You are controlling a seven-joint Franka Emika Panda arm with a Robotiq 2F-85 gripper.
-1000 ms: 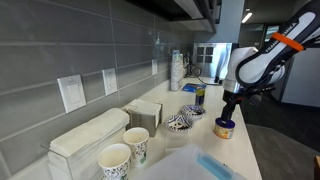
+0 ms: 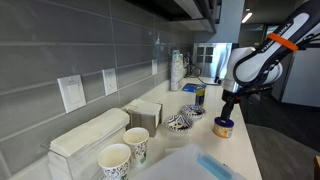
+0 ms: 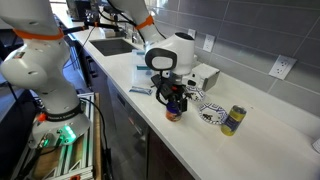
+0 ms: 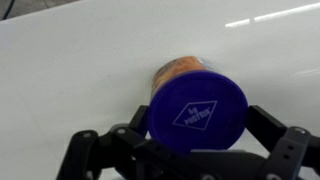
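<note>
A small jar with an orange label and a wide purple-blue lid stands upright on the white counter. In the first exterior view the jar is near the counter's right side; the second shows the same jar below the arm. My gripper points down over it, one finger on each side of the lid. The fingers are very close to the lid's edge; whether they press on it cannot be made out. The jar's lower part is mostly hidden from the wrist camera.
Patterned bowls and a yellow-and-blue can stand nearby. Patterned cups, a white box and a pale tray occupy the near end. In the second exterior view, the counter's right side is clear.
</note>
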